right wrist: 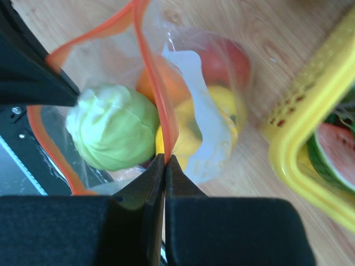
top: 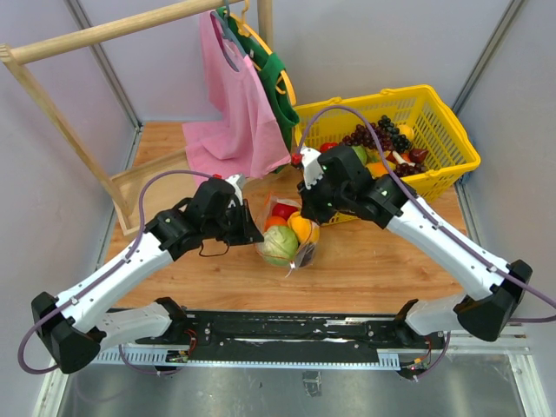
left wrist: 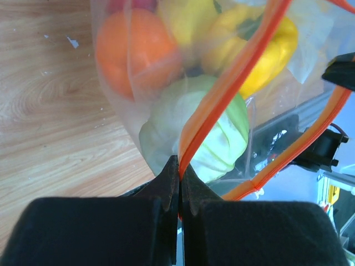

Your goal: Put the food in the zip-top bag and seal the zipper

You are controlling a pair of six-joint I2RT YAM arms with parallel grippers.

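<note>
The clear zip top bag (top: 306, 257) stands on the wooden table with its mouth parted, its orange zipper strip (left wrist: 244, 77) running round the opening. Inside lie a pale green cabbage (top: 278, 243), an orange (left wrist: 137, 51), a yellow pepper (right wrist: 222, 105) and a red item (right wrist: 224, 62). My left gripper is shut on the bag's rim at one end of the zipper. On the opposite side, my right gripper is also shut on the orange-edged rim. In the top view both grippers' black fingertips are seen at the bag.
Close behind my right arm stands a yellow basket (top: 462, 155) holding fruit, including grapes (top: 365, 136). A wooden rack with a pink cloth (top: 230, 113) is at the back left. The front of the table (top: 382, 278) is clear.
</note>
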